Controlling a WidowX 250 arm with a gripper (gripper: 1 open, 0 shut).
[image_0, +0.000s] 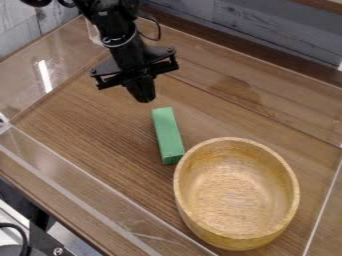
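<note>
My black gripper (142, 92) hangs over the wooden table at the upper left, shut, with nothing seen between its fingers. Just below and to the right of it, a green rectangular block (167, 135) lies lengthwise on the table. A yellow oval bowl (235, 232) sits at the lower right, beside the block and empty.
The wooden table (80, 140) is clear on the left and behind the block. A tiled wall and wooden ledge run along the back right. Dark cables show at the lower left corner, off the table.
</note>
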